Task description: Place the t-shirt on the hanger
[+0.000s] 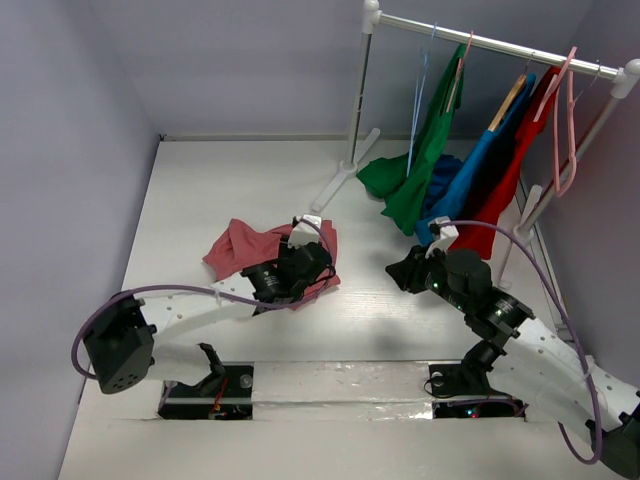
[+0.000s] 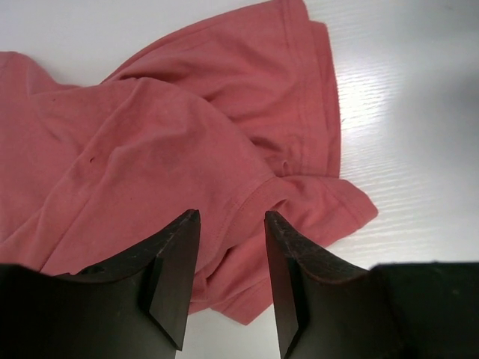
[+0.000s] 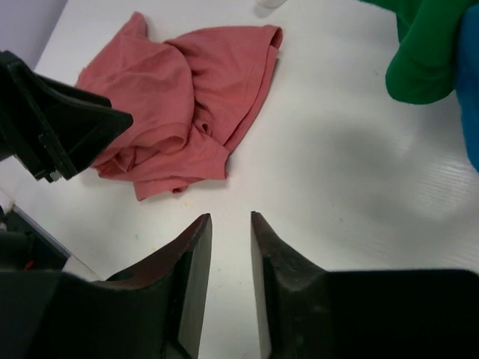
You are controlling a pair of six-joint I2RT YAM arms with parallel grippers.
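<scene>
A dusty red t-shirt (image 1: pixel 244 249) lies crumpled on the white table, left of centre. My left gripper is above it, its fingers (image 2: pixel 174 280) parted over the cloth (image 2: pixel 172 157) with nothing between them. Over bare table to the right of the shirt (image 3: pixel 224 75), my right gripper stands apart from it, its fingers parted and empty. On the rack's rail hang a light blue hanger (image 1: pixel 417 100) and a pink hanger (image 1: pixel 572 130), both without a garment on them.
A white rack (image 1: pixel 500 45) stands at the back right, holding a green garment (image 1: pixel 430 150), a blue one (image 1: pixel 482 160) and a red one (image 1: pixel 520 150). Its foot (image 1: pixel 340 180) rests on the table. Bare table lies between the shirt and my right arm.
</scene>
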